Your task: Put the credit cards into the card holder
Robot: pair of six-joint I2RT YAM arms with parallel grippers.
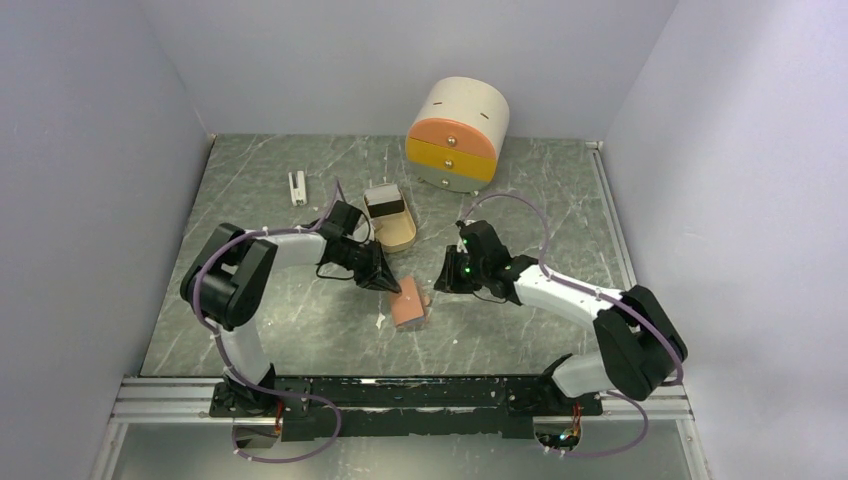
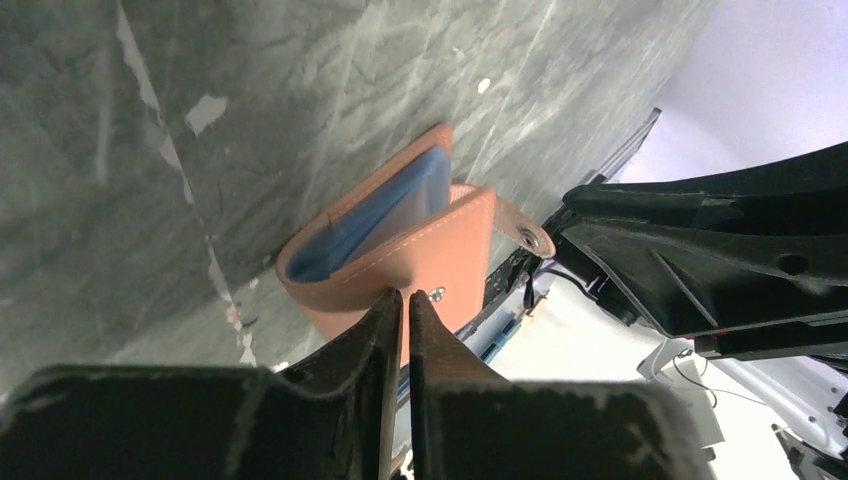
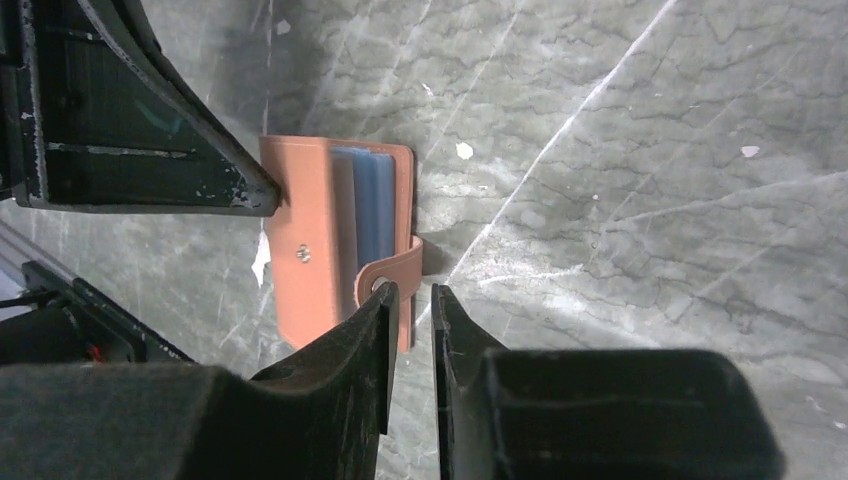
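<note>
The orange-pink leather card holder (image 1: pixel 407 306) lies mid-table towards the front, its flap with a snap (image 2: pixel 526 236) sticking out to one side. Blue layers (image 3: pixel 376 205) show in its open pocket, beside a greyish one; whether these are cards or lining I cannot tell. My left gripper is at the holder's upper left corner, shut with its tips against the leather and only a sliver between them. To the right of the holder, my right gripper stands part open over the table, apart from the leather, with nothing between its fingers.
A tan tray (image 1: pixel 397 232) with a grey-and-black item (image 1: pixel 384 201) stands behind the holder. Further back are a small white object (image 1: pixel 298 188) at left and a drawer box (image 1: pixel 455 135). The table's right side and front left are clear.
</note>
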